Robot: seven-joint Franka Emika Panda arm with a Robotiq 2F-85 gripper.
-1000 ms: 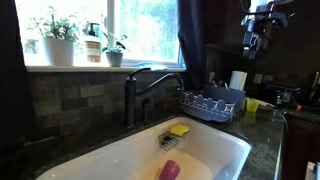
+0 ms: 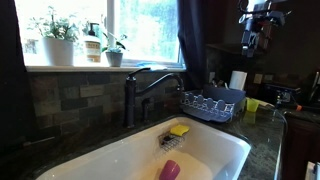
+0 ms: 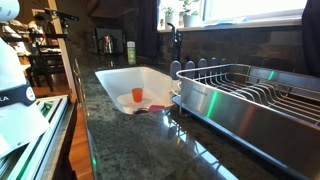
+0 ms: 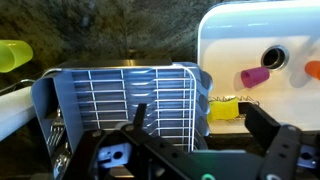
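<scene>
High above the dish rack hangs my gripper, its two dark fingers wide apart with nothing between them. In exterior view 1 the gripper [image 2: 249,50] is at the upper right, clear of the counter. A pink cup [image 2: 169,170] lies in the white sink; the wrist view shows this cup [image 4: 255,76] on its side near the drain. An orange-red cup [image 4: 313,69] is cut off at the wrist view's right edge, and exterior view 2 has this cup [image 3: 137,95] in the sink. A yellow sponge [image 4: 223,109] sits in a wire holder at the sink's side.
The grey wire dish rack [image 4: 130,95] is beside the sink, with cutlery [image 4: 59,140] in its side holder. A green cup [image 4: 14,54] stands beyond the rack. The dark faucet [image 2: 130,100] rises behind the sink. Bare dark counter [image 4: 130,30] borders the rack.
</scene>
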